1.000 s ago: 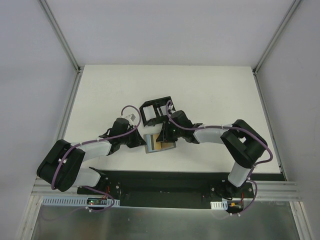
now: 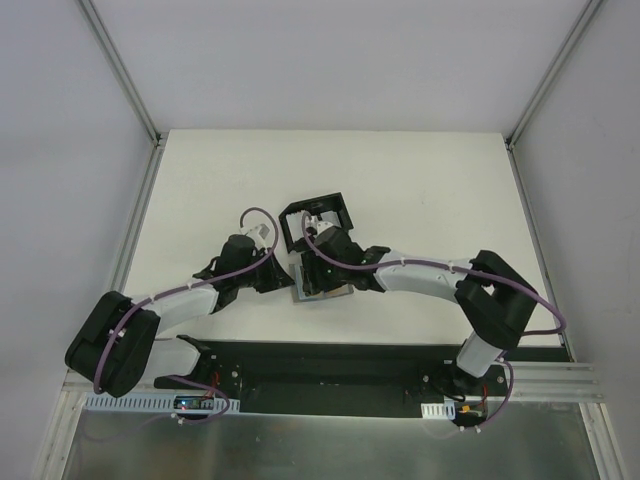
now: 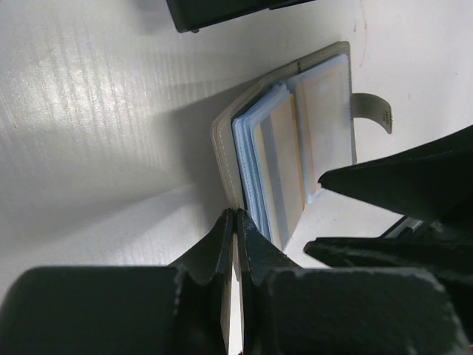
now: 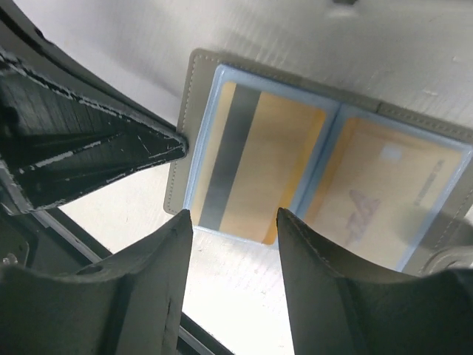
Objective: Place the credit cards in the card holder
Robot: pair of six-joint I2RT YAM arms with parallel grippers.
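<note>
The card holder (image 4: 185,133), a grey stitched booklet with blue-edged sleeves holding tan cards (image 4: 259,170), lies open on the white table below the black tray (image 2: 340,205). My left gripper is shut at the holder's edge (image 3: 225,148), which lies right at its fingertips; whether it pinches the edge is unclear. My right gripper is open above the left-hand sleeve, both fingertips over the holder's lower part, nothing visibly between them.
The black tray with white items stands just behind the holder. The table is clear at the back and sides; its dark front edge runs below both arms.
My right gripper has moved left over the holder, toward my left gripper, covering more of it in the top view. The left arm has shifted very slightly.
</note>
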